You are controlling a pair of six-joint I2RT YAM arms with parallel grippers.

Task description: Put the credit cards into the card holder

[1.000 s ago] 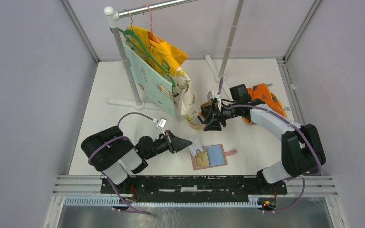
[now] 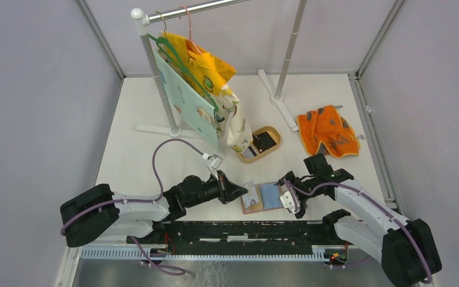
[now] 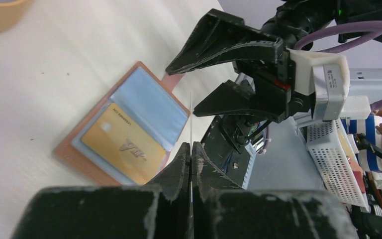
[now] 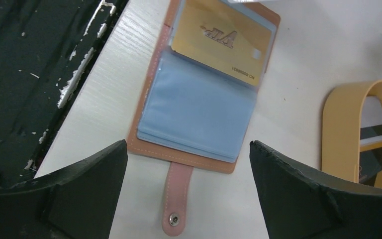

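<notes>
The card holder (image 2: 274,207) lies open on the table, brown-edged, with two clear blue sleeves. A gold card (image 3: 124,144) sits in its left sleeve; the right blue sleeve (image 4: 196,107) shows no card. My left gripper (image 2: 244,191) is shut on a whitish card (image 2: 251,196), held over the holder's left part. In the left wrist view that card is edge-on, a thin upright line from the fingertips. My right gripper stands open above the holder's right end, nothing between its fingers. The pink strap (image 4: 178,194) shows between and below them.
Behind the holder, a tan basket (image 4: 340,134) contains several cards. A clothes rack with hanging clothes (image 2: 185,89) stands at the back left. An orange cloth (image 2: 329,131) lies at the right. Bare table surrounds the holder.
My right gripper has come from the basket to the holder's right end. The left gripper, keeping its card, moved slightly forward and right, over the holder's left part.
</notes>
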